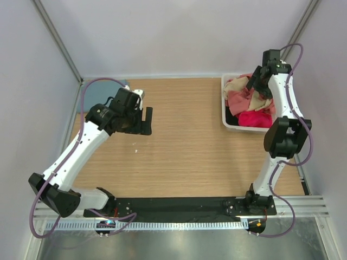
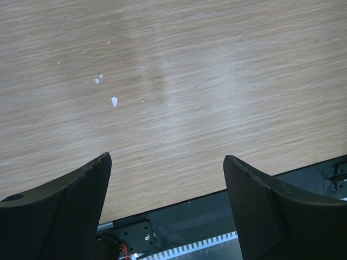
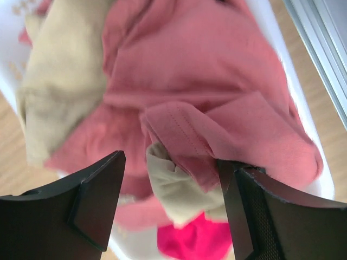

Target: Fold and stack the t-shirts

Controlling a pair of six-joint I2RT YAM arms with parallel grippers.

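Crumpled shirts fill a white bin point(image 1: 230, 128) at the back right: dusty-pink shirt point(image 1: 237, 103), beige cloth point(image 1: 235, 85), and bright red-pink shirt point(image 1: 255, 118), with some black fabric point(image 1: 231, 117) at the bottom. Over the bin my right gripper point(image 1: 258, 81) stands open. In the right wrist view, pink fabric point(image 3: 238, 130) bunches between and over its fingers, partly covering the right one; it is not clamped. My left gripper point(image 1: 145, 124) is part open above bare table at the left, and its wrist view shows wood, the black strip at the table's front edge and a white toothed strip between the fingers.
A blue-grey flat board or folded item point(image 1: 97, 93) lies at the back left, partly hidden by the left arm. The wooden table point(image 1: 179, 146) is clear across the middle. Walls stand close at the back and both sides.
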